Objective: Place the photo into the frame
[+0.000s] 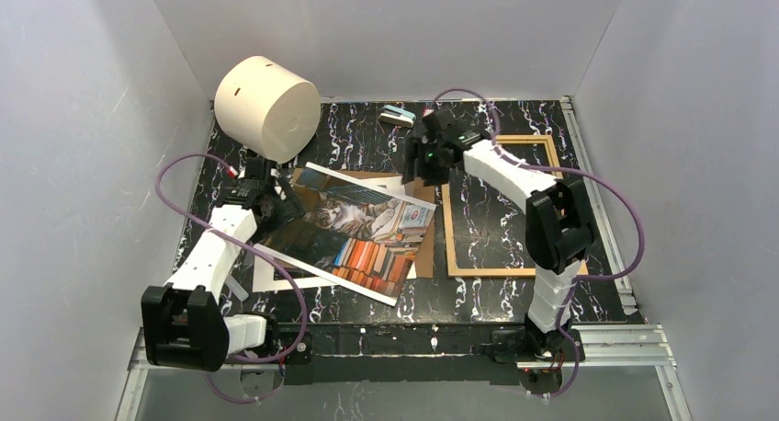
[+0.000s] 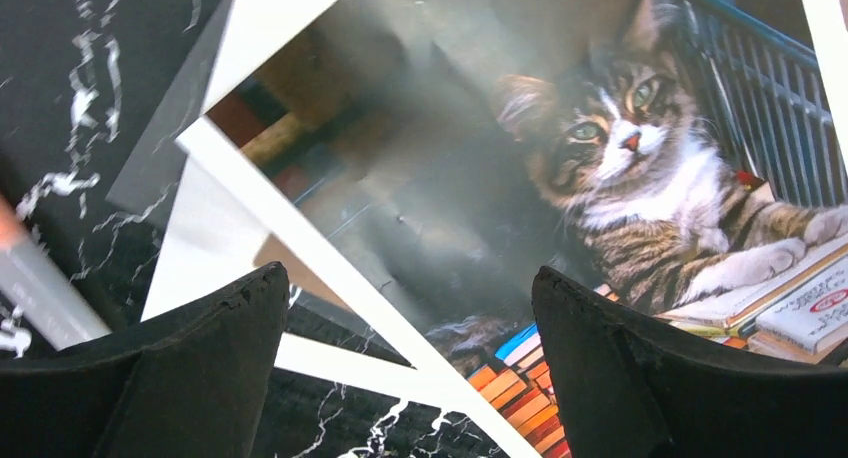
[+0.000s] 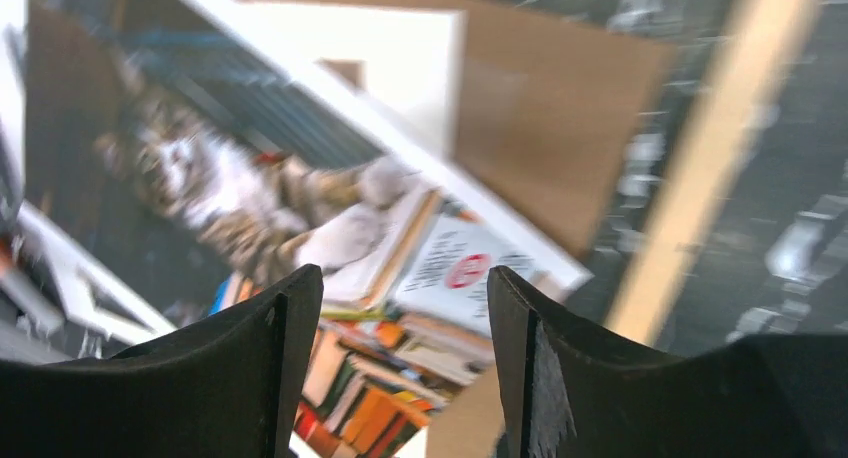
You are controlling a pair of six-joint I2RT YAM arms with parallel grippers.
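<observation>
The photo (image 1: 367, 221), a cat above a row of books, lies askew on brown cardboard (image 1: 425, 254) and white sheets left of centre. To its right, the empty wooden frame (image 1: 448, 233) rests nearly square on the table. My left gripper is over the photo's left end, fingers apart with nothing between them. Near the photo's upper right edge hovers my right gripper, also open and empty. The photo's right corner (image 3: 575, 273) shows in the right wrist view. My right arm hides part of the frame.
A large cream cylinder (image 1: 266, 108) stands at the back left, close to my left gripper. At the back middle is a small stapler (image 1: 397, 116). A pale, orange-ended stick (image 2: 50, 293) lies left of the sheets. Inside the frame, bare dark table shows.
</observation>
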